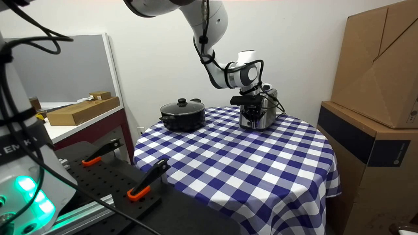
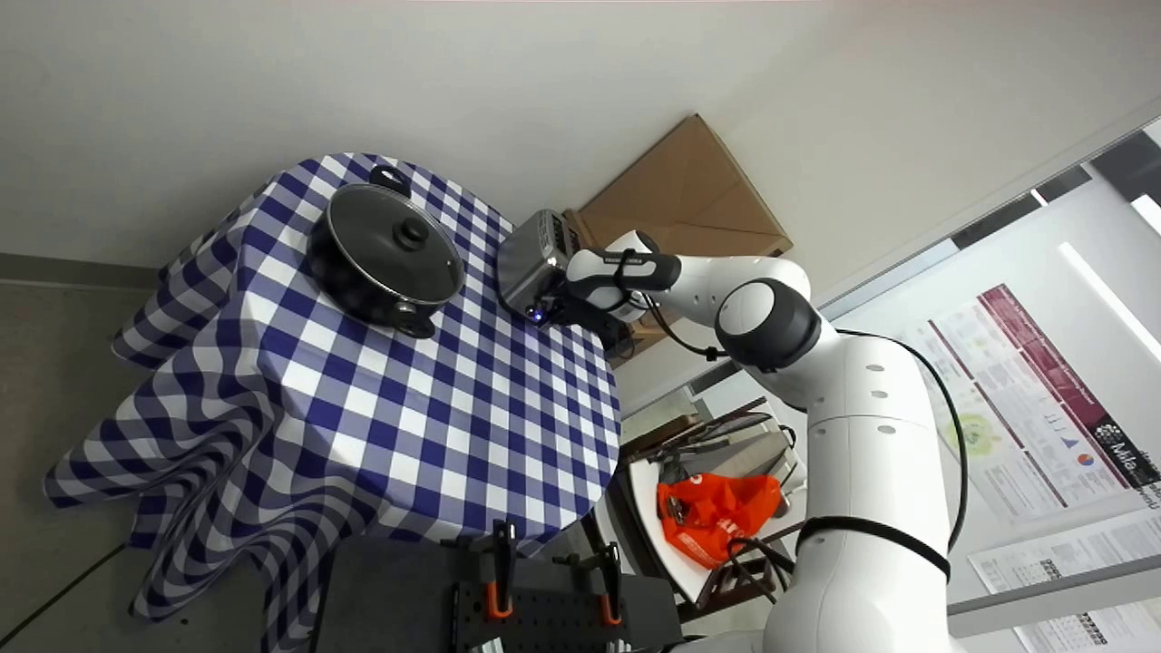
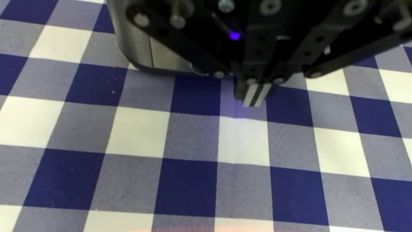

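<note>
My gripper is shut in the wrist view, its two pale fingertips side by side with no object showing between them. They sit low over the checkered tablecloth, close to the base of a silver toaster (image 3: 164, 58). From the first exterior view, the gripper (image 1: 253, 124) hangs in front of the toaster (image 1: 270, 113) and hides part of its front. The second exterior view shows the toaster (image 2: 524, 261) upright at the table's far side, with the arm reaching over from the right. Whether the gripper touches the toaster, I cannot tell.
A black pot (image 1: 183, 117) with a glass lid stands on the table left of the toaster. The blue-and-white tablecloth (image 1: 243, 172) is otherwise clear. Cardboard boxes (image 1: 372, 145) rise beyond the table's right side. Orange-based clamps (image 1: 139, 193) sit on the dark bench in front.
</note>
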